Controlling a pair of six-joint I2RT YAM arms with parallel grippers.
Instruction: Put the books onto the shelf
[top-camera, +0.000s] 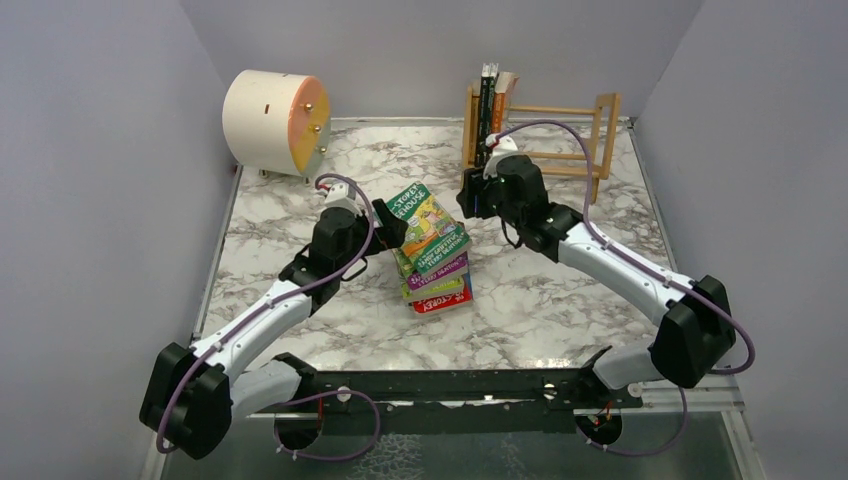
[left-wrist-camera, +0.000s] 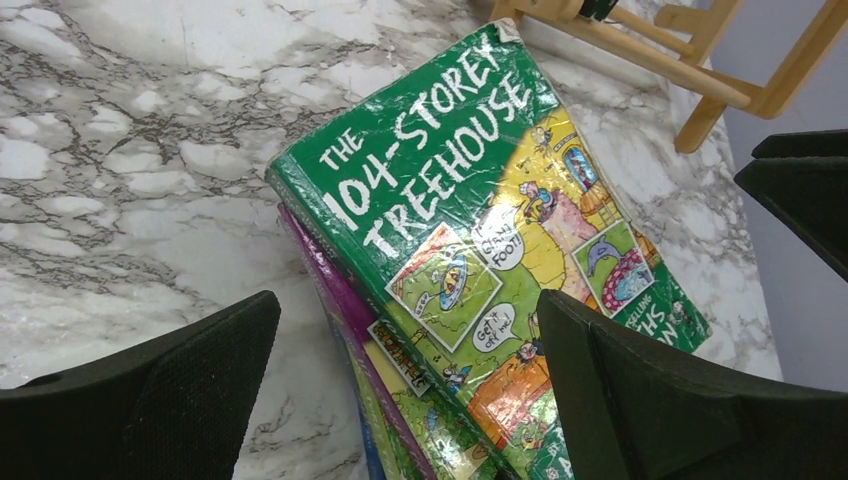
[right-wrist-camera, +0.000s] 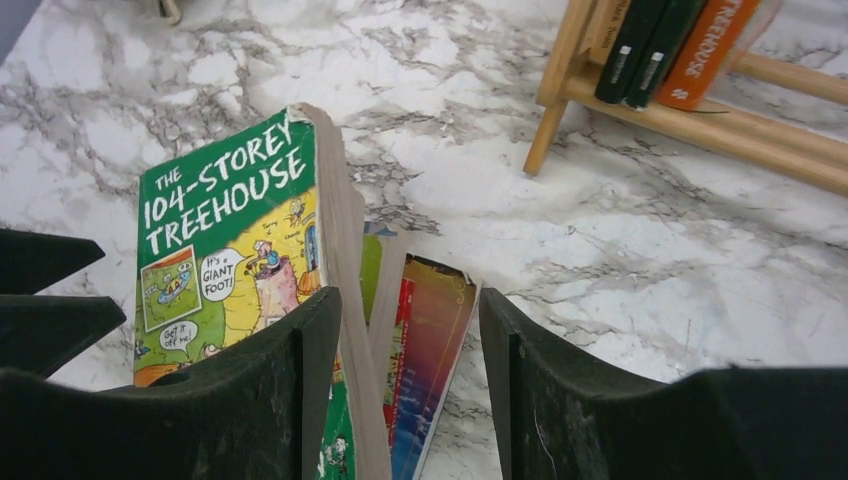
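Observation:
A stack of several books lies mid-table, with the green and yellow "104-Storey Treehouse" book (top-camera: 428, 228) on top, turned askew. Beneath it show a purple book (top-camera: 440, 274) and a red one (top-camera: 443, 302). At the stack's left side, my left gripper (top-camera: 392, 227) hangs open; in its wrist view the top book (left-wrist-camera: 470, 230) lies beyond the parted fingers (left-wrist-camera: 190, 370), and nothing is between them. My right gripper (top-camera: 472, 192) is up to the right of the stack, its fingers (right-wrist-camera: 312, 350) apart and empty. Two dark books (top-camera: 486, 112) and an orange one (top-camera: 503, 100) stand upright in the wooden rack.
The wooden rack (top-camera: 603, 135) stands at the back right, its right part empty. A round white cabinet (top-camera: 265, 120) with a coloured front is at the back left. Bare marble table (top-camera: 560, 310) lies right of the stack.

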